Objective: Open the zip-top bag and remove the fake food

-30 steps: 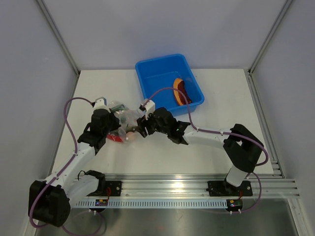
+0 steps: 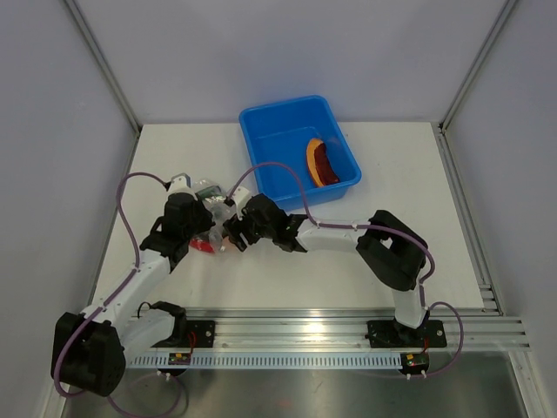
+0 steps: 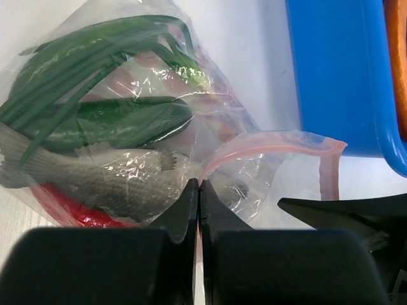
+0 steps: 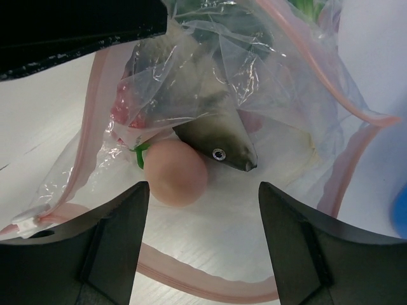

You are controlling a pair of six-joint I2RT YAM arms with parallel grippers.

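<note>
The clear zip top bag [image 3: 143, 67] lies on the table, its pink-edged mouth spread wide toward my right gripper. Inside show a fish [image 3: 121, 178], a green cucumber-like piece [image 3: 127, 121], green stalks [image 3: 63, 76], a red piece [image 3: 79, 210] and a round tan egg-like piece [image 4: 176, 173] near the mouth. My left gripper is shut at the bag's pink rim; the film runs to its fingertips. Around the mouth, my right gripper stands open with its fingers either side of the opening; the tan piece and fish head lie just ahead, untouched.
The blue bin [image 2: 278, 139] stands behind and to the right of the bag, holding a hot-dog-like piece [image 2: 322, 163]. Table on the right is clear. Both arms are close together over the bag.
My right gripper has moved left to the bag's mouth and now covers most of the tan piece in the top view. The left arm has barely moved.
</note>
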